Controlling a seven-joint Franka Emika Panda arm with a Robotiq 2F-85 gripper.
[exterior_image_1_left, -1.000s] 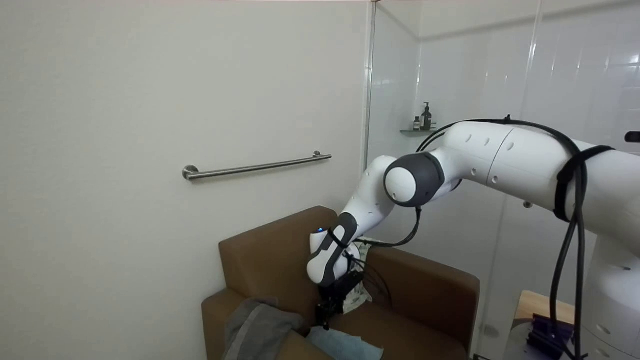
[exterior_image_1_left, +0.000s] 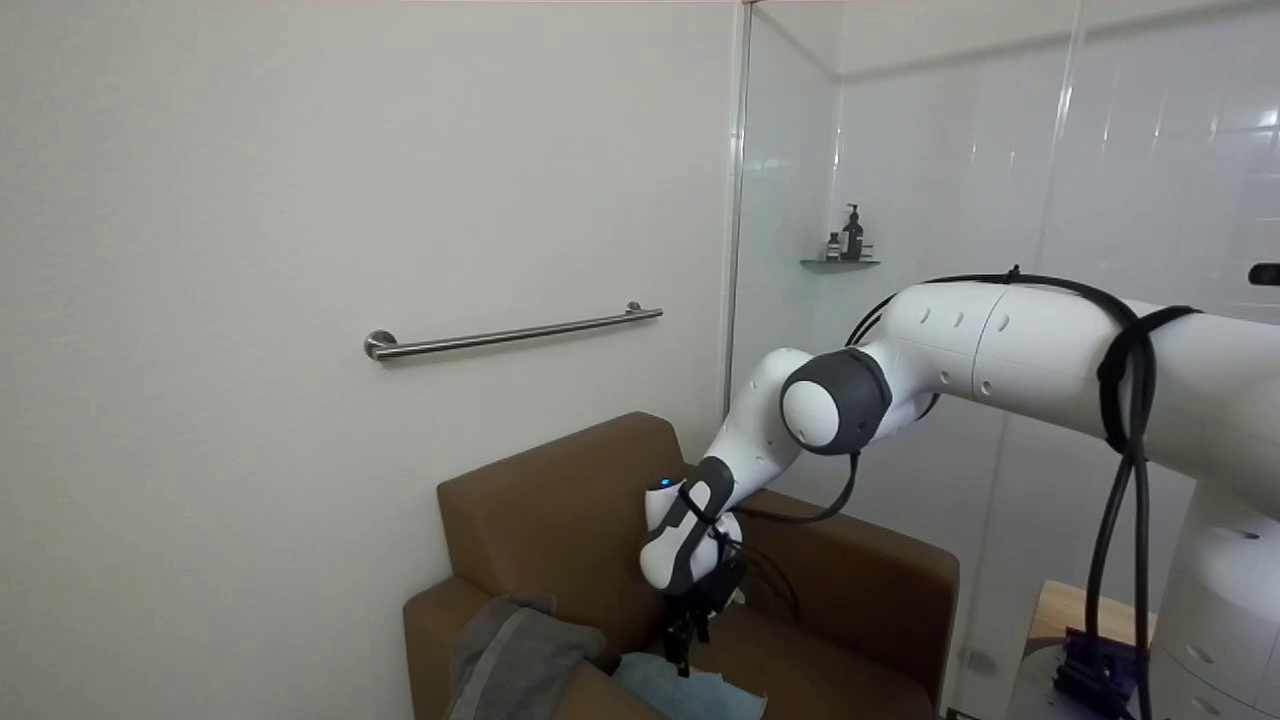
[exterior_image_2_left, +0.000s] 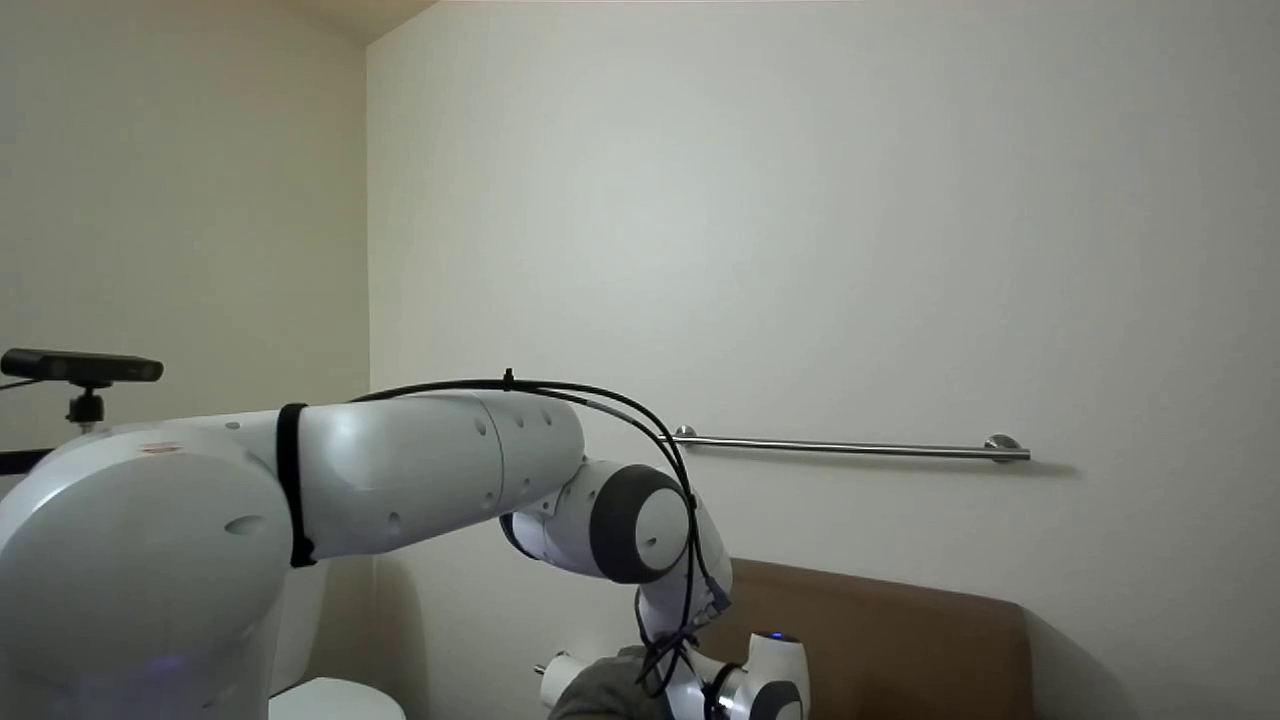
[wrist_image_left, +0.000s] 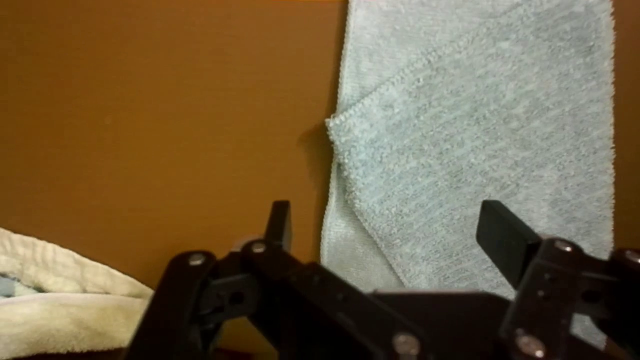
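A pale blue-grey towel (wrist_image_left: 480, 132) lies on the brown sofa seat, one corner folded over across it. In exterior view 1 the same towel (exterior_image_1_left: 690, 688) shows at the lower edge of the picture. My gripper is open above it, with one finger (wrist_image_left: 279, 225) over bare seat left of the towel's edge and the other finger (wrist_image_left: 504, 240) over the towel. Nothing is gripped. In exterior view 1 the gripper (exterior_image_1_left: 681, 648) points down close to the towel; whether it touches cannot be told. The gripper is out of sight in exterior view 2.
A dark grey cloth (exterior_image_1_left: 516, 660) hangs over the sofa's near armrest. A cream cloth (wrist_image_left: 72, 300) lies at lower left in the wrist view. The sofa backrest (exterior_image_1_left: 564, 504) rises beside the arm, and a metal towel bar (exterior_image_1_left: 516, 336) is fixed to the wall.
The arm has come lower, and my gripper has moved down and slightly right in exterior view 1, closer to the towel. The towel and grey cloth look unmoved.
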